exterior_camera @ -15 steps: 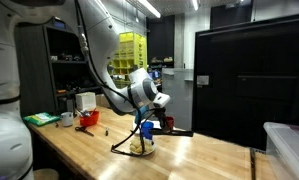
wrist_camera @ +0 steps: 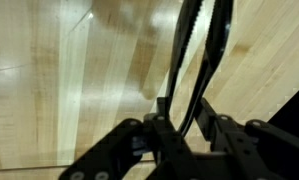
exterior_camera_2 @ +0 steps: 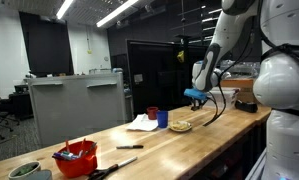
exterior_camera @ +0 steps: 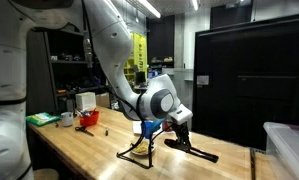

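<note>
My gripper is over the pale wooden table [wrist_camera: 39, 90]. In the wrist view the long dark arms of a pair of tongs reach upward close together. A narrow strip of tabletop shows between them. The exterior views show the hand [exterior_camera: 169, 110] low over the table, at the far side of the plate [exterior_camera_2: 181, 127] with yellowish contents. The tongs' thin dark arms [exterior_camera: 194, 152] stick out at the hand's side. A blue cup [exterior_camera_2: 162, 119] and a red mug [exterior_camera_2: 152, 113] stand behind that plate.
Toward the far table end sit a red basket [exterior_camera_2: 77, 163], a dark-handled tool [exterior_camera_2: 114, 168] and a smaller item [exterior_camera_2: 130, 147]. A white cloth [exterior_camera_2: 142, 123] lies near the cups. At the right is a pale bin [exterior_camera: 289, 145]. The table's right part is clear.
The arm has come down and shifted to the right in exterior view 1, with the tongs moving along. The blue cup and the red mug are now partly covered by it.
</note>
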